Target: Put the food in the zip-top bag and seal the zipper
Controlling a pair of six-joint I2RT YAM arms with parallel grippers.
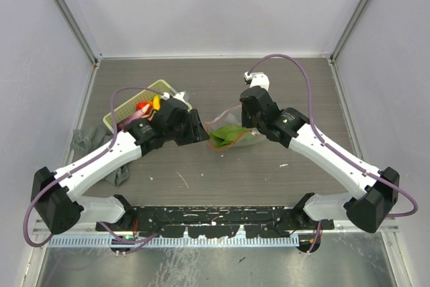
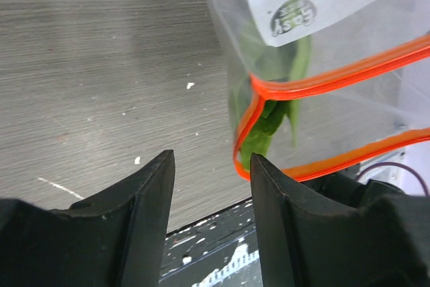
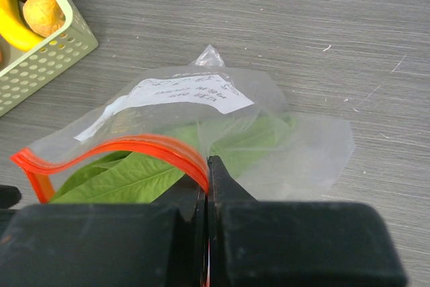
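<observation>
A clear zip top bag (image 1: 218, 120) with an orange zipper lies at the table's middle, its mouth gaping. Inside it is a green leafy vegetable (image 3: 127, 178). My right gripper is shut on the bag's orange rim at one end of the mouth. On the opposite side, my left gripper stands open with nothing between its fingers. In the left wrist view the bag's near orange corner (image 2: 243, 166) is close by its right finger, and I cannot tell whether they touch.
A pale green perforated basket (image 1: 161, 86) at the left holds fruit and vegetables, among them a banana (image 3: 15, 21). Grey cloth (image 1: 91, 142) lies left of it. Bare table is free behind and in front of the bag.
</observation>
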